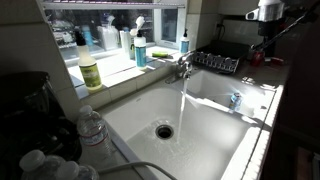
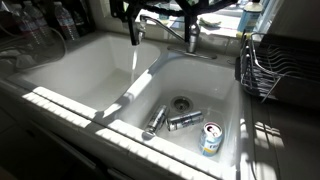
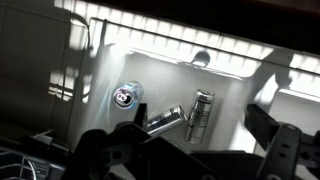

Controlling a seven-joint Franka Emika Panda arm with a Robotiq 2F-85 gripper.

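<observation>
My gripper hangs above the sink, its two dark fingers (image 3: pixel 262 124) spread wide with nothing between them. Beyond their gap, two silver cans lie on the basin floor: one can (image 3: pixel 201 116) points roughly along the view, the other can (image 3: pixel 165 121) is slanted. An upright can (image 3: pixel 127 95) stands left of them in the wrist view. In exterior view 2 the upright blue-and-white can (image 2: pixel 210 139) is right of the lying cans (image 2: pixel 185 121). Exterior view 1 shows one can (image 1: pixel 235 101) in the far basin; the divider hides the others.
Water runs from the faucet (image 1: pixel 184 68) into the other basin (image 2: pixel 85 75). A wire dish rack (image 2: pixel 283 68) stands beside the sink. Several bottles line the window sill, including a yellow-labelled spray bottle (image 1: pixel 88 68); clear water bottles (image 1: pixel 92 130) stand nearer.
</observation>
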